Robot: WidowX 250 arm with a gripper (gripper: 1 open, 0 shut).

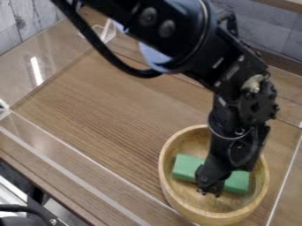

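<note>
A light wooden bowl [179, 194] stands at the lower right of the table, with a green rectangular block [188, 169] lying inside it. My gripper [216, 181] is down in the bowl over the middle of the block, partly hiding it, its fingers open around or just above the block. Whether the fingertips touch it cannot be made out clearly.
The wooden table [101, 115] is clear to the left of the bowl. Its edge runs along the lower left, with dark cables at the bottom corner. A wall stands at the top left.
</note>
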